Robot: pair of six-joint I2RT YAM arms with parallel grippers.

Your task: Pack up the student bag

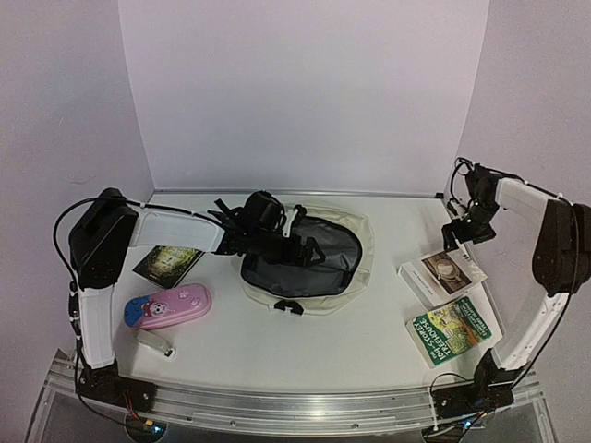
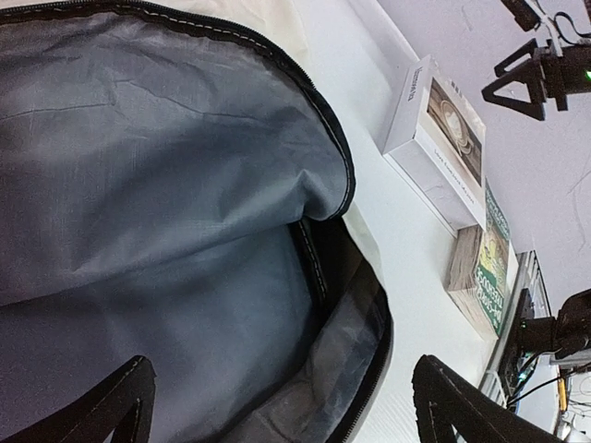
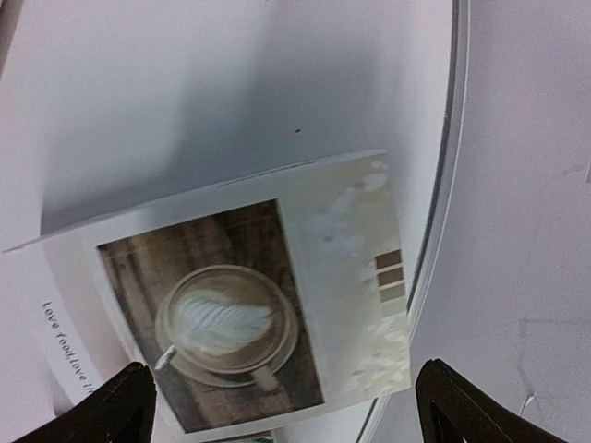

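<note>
The cream backpack [image 1: 362, 226] lies in the middle of the table, its dark grey compartment [image 2: 203, 314] unzipped and empty as far as it shows. Over that opening hangs my left gripper [image 1: 307, 251], fingers [image 2: 115, 406] wide apart with nothing between them. On the right, the white book with a coffee cup cover [image 1: 443, 274] lies flat. My right gripper [image 1: 456, 238] is above its far edge, open and empty; its fingers [image 3: 109, 411] are spread at either side of the right wrist view. Nearer lies the green treehouse book [image 1: 450, 330].
To the left are a dark green book [image 1: 166, 266] partly behind the left arm, a pink and blue pencil case [image 1: 168, 306] and a small white object [image 1: 154, 343]. The table front between pencil case and treehouse book is clear. Walls close in the back and sides.
</note>
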